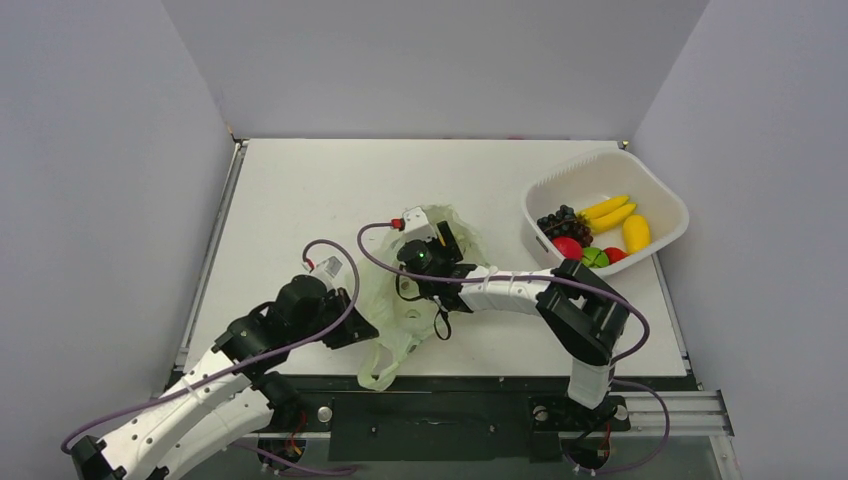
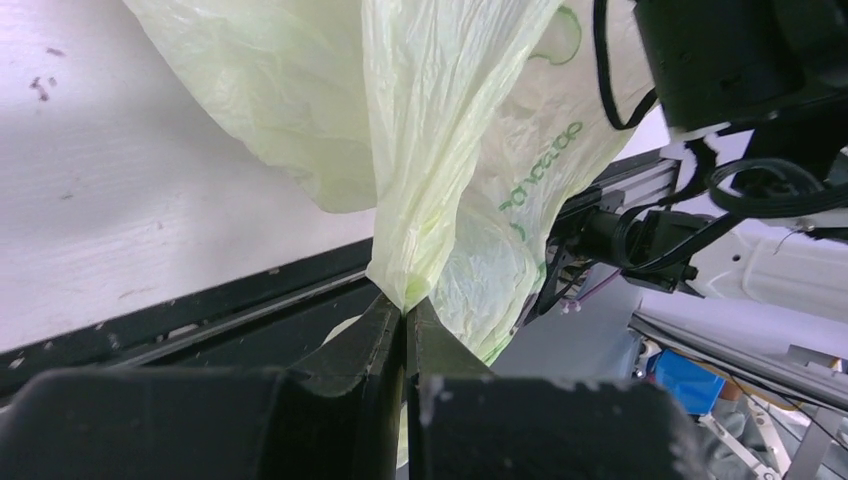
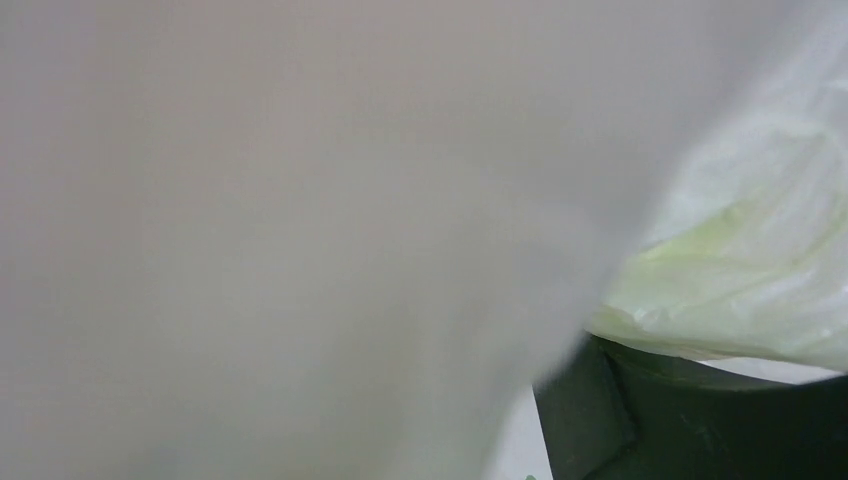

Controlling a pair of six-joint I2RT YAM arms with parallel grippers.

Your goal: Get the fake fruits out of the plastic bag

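The pale green plastic bag (image 1: 385, 310) (image 2: 470, 170) lies crumpled on the table between my arms, one handle hanging over the front edge. My left gripper (image 1: 365, 335) is shut at its left side, a gathered strand of bag pinched at the fingertips in the left wrist view. My right gripper (image 1: 440, 240) is over the back part of the bag; its fingers are unclear. In the right wrist view, bag plastic (image 3: 730, 270) and a blurred pale surface fill most of the frame. Any fruit inside the bag is hidden.
A white basket (image 1: 548, 190) at the right holds bananas (image 1: 605, 208), dark grapes (image 1: 560, 225), red fruits (image 1: 567, 246), a green one and a yellow oblong one. The table's back and left are clear.
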